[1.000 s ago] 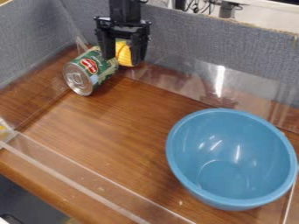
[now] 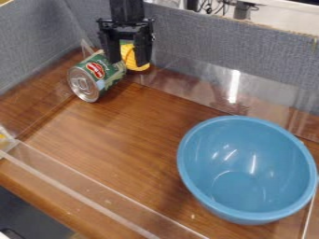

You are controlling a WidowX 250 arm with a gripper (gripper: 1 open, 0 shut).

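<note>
The black gripper point(image 2: 126, 51) hangs at the top of the camera view, just above and in front of a yellow object point(image 2: 140, 61) by the back wall. A green can point(image 2: 97, 73) with a red label lies on its side just left of and below the gripper, its silver end toward the front. The fingers are dark and overlap the objects, so whether they hold anything is unclear.
A large blue bowl point(image 2: 245, 168) sits at the front right of the wooden surface. Grey padded walls point(image 2: 37, 70) line the back and left. The middle and front left are clear.
</note>
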